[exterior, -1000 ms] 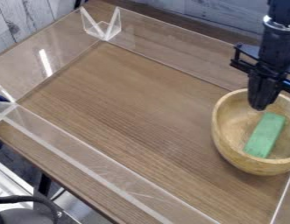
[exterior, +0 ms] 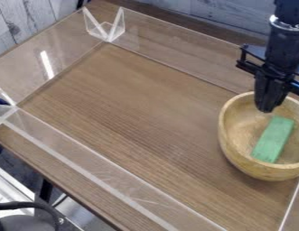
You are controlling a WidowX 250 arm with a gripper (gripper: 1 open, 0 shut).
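My black gripper [exterior: 267, 92] reaches down from the upper right, its black fingertips at the upper part of a wooden bowl [exterior: 236, 149]. It looks shut, with nothing visible between its fingers. Inside the bowl, toward its right side, lies a green rectangular block [exterior: 274, 140], just below the fingertips.
The wooden table [exterior: 116, 108] is clear over its middle and left. Clear plastic edging runs along the left side, with a clear V-shaped bracket [exterior: 106, 29] at the back left. Dark hardware and cables sit at the lower left corner. A grey wall stands behind.
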